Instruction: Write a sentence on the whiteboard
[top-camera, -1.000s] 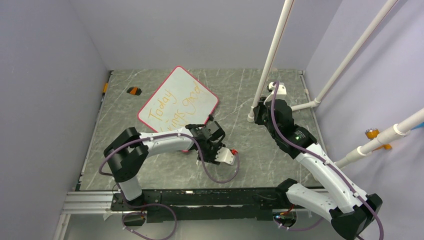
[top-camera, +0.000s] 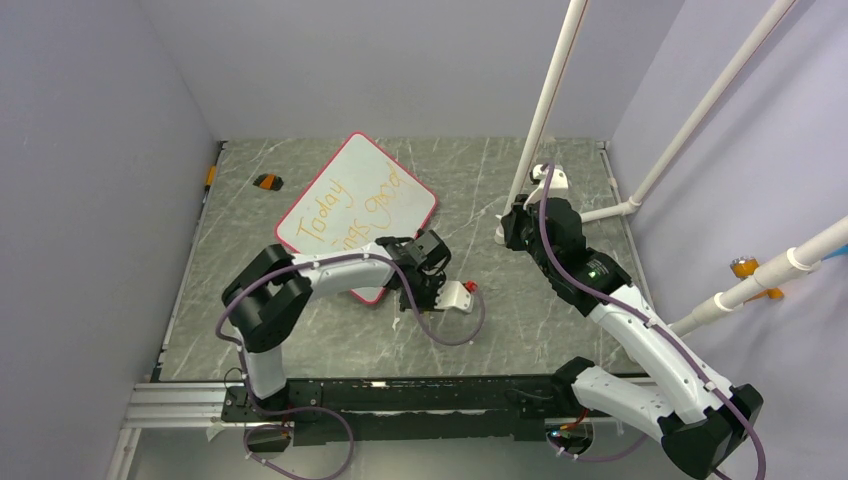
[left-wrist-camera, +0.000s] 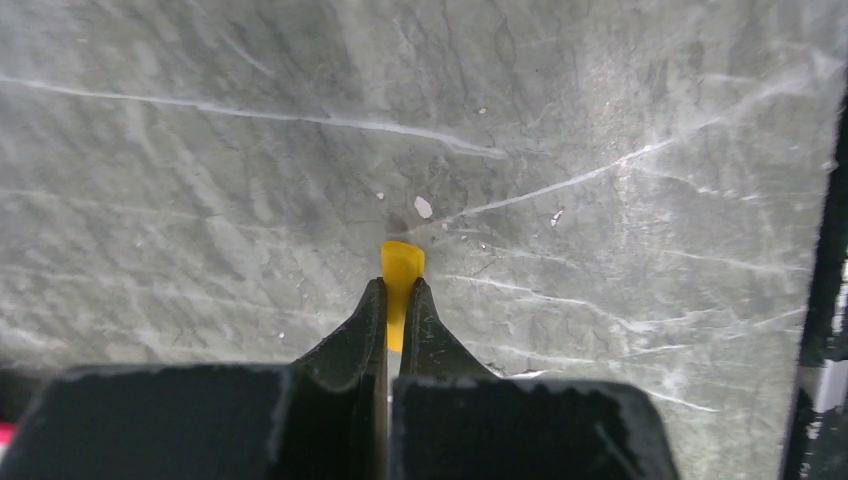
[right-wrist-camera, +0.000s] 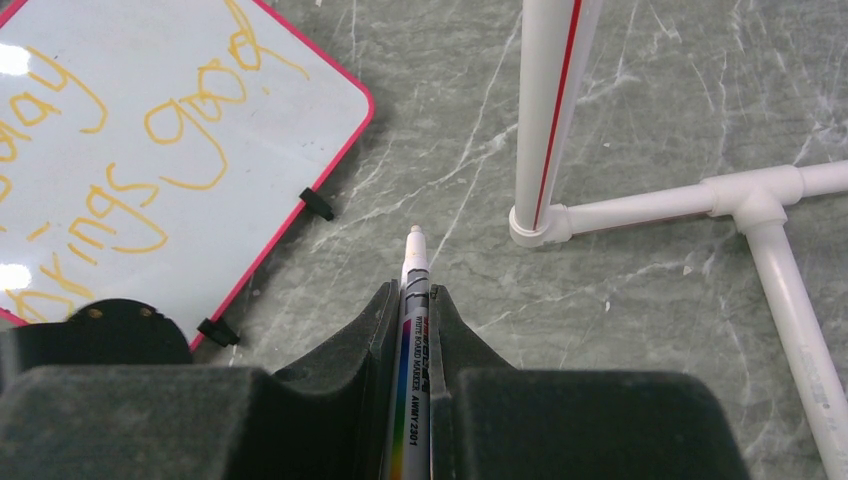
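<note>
Orange handwriting covers the pink-edged whiteboard (top-camera: 350, 190); "Today" and "good" are readable in the top view, while the left arm hides part of the lower text. In the left wrist view a small yellow marker cap (left-wrist-camera: 401, 265) is pinched between the fingertips of my left gripper, just over the grey table. My right gripper is shut on a white marker (right-wrist-camera: 415, 265), whose uncapped tip points away from the fingers, above the table right of the board.
An orange-and-black eraser-like object (top-camera: 268, 182) lies left of the board. White pipes (right-wrist-camera: 640, 208) stand on the right side. Black clips (right-wrist-camera: 316, 204) sit along the board's edge. Marble table (top-camera: 480, 340) is bare at front right.
The left arm has since shifted slightly. The right gripper keeps the marker, almost still.
</note>
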